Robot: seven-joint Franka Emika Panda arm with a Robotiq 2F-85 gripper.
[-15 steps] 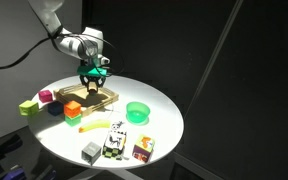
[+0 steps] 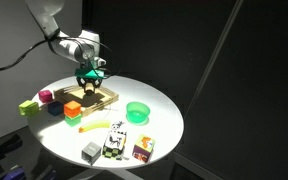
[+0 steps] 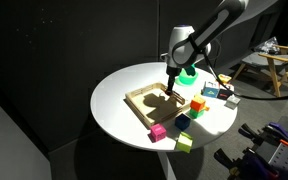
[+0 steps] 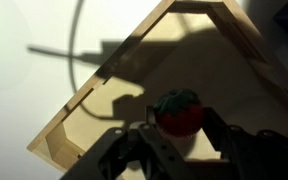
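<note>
A red strawberry-like fruit with a dark green top (image 4: pixel 179 112) is pinched between the fingertips of my gripper in the wrist view. Under it lies the shallow wooden tray (image 4: pixel 134 38), whose floor carries the arm's shadow. From the side, my gripper (image 2: pixel 89 82) points down over the tray (image 2: pixel 106 103) on the far part of the white round table. In the second exterior view, the gripper (image 3: pixel 171 90) hangs above the tray's (image 3: pixel 144 118) inner area, towards one side. The fruit is too small to make out clearly in the exterior views.
Beside the tray stand pink (image 2: pixel 45 96), dark blue (image 2: pixel 55 108) and yellow-green (image 2: pixel 28 107) blocks, plus an orange block (image 2: pixel 73 107) above a green one. A yellow banana (image 2: pixel 94 126), green bowl (image 2: pixel 137 112), grey cube (image 2: pixel 91 152) and patterned boxes (image 2: pixel 144 148) occupy the rest.
Over the past second my gripper has come down slightly and shifted a little left in exterior view 1. The tray and the objects on the table look unmoved.
</note>
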